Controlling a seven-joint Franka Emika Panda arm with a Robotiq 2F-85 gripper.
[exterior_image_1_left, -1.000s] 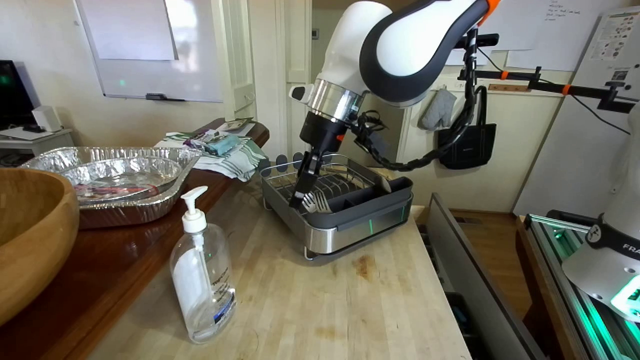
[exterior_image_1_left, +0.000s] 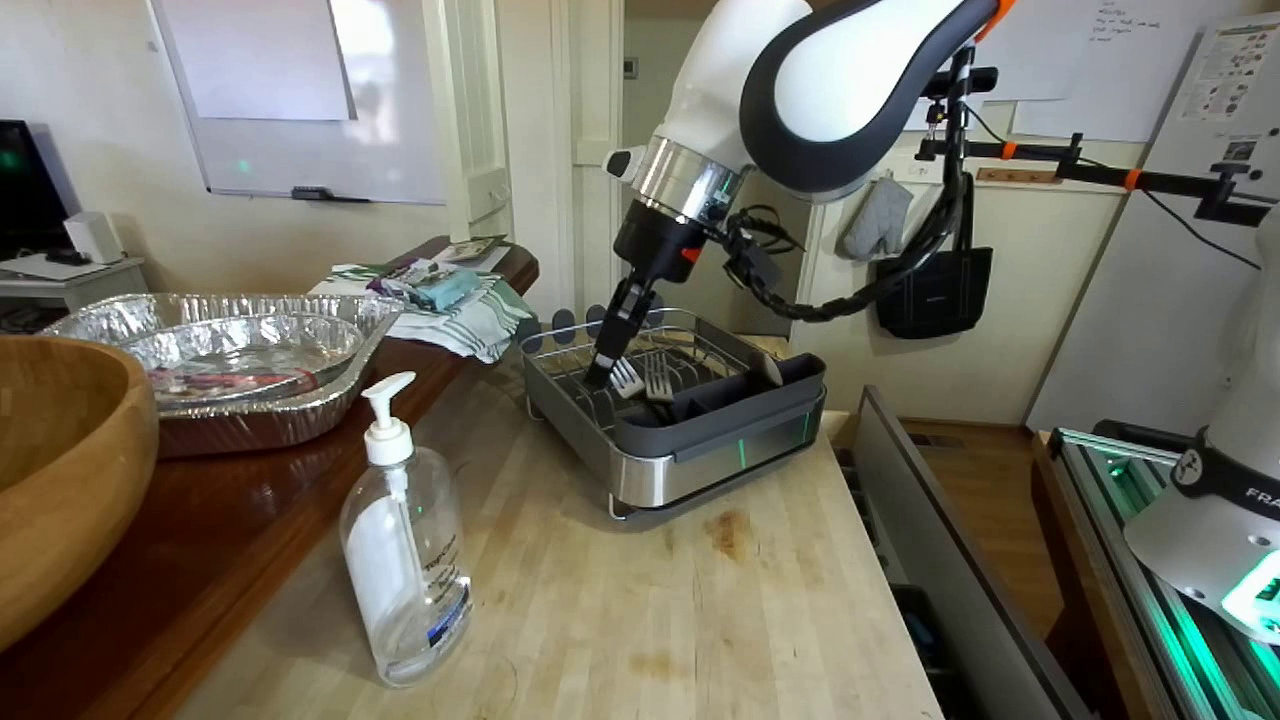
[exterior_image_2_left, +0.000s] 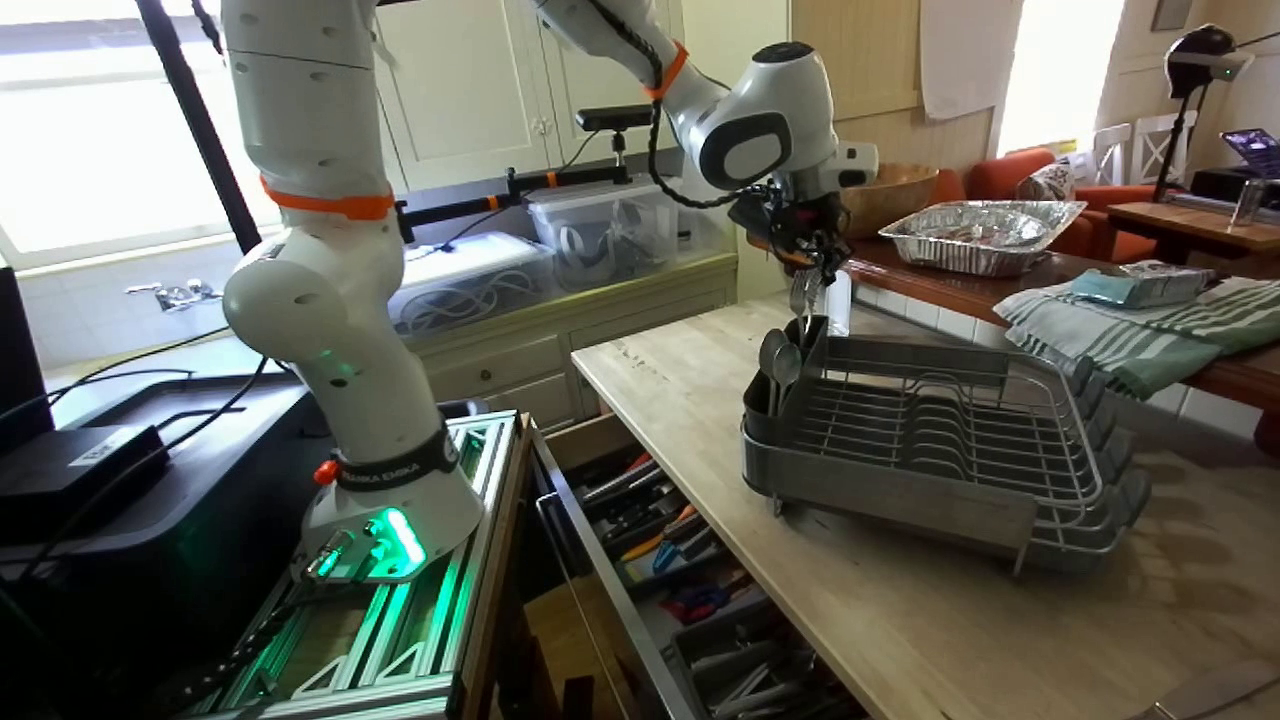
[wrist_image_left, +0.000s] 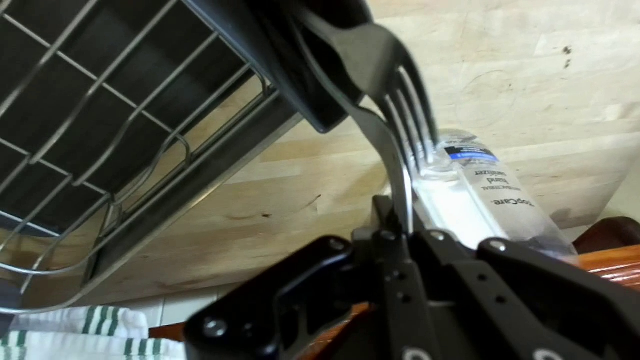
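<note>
Two metal forks (exterior_image_1_left: 625, 378) stand tines-up in the dark cutlery holder (exterior_image_1_left: 720, 414) of the dish rack. My gripper (exterior_image_1_left: 597, 374) is at their tines in exterior view 1. In the wrist view, the gripper is shut. One fork, seen edge-on (wrist_image_left: 393, 157), runs down to the fingertips, its tine ends between them. Beside it, the other fork (wrist_image_left: 414, 114) shows its tines clear of the fingers. The forks' lower handles are hidden in the holder. Exterior view 2 shows a fork (exterior_image_2_left: 805, 292) just below the gripper.
Clear of other dishes, the wire rack (exterior_image_2_left: 936, 426) stands on the wooden counter. Two spoons (exterior_image_2_left: 786, 364) stand in the holder's other end. A sanitizer pump bottle (exterior_image_1_left: 405, 552) stands on open counter. An open drawer (exterior_image_2_left: 672, 576) with utensils lies below the edge.
My gripper has moved up and slightly right in exterior view 1. Both forks have risen with it, and the one farther from the gripper stands more upright.
</note>
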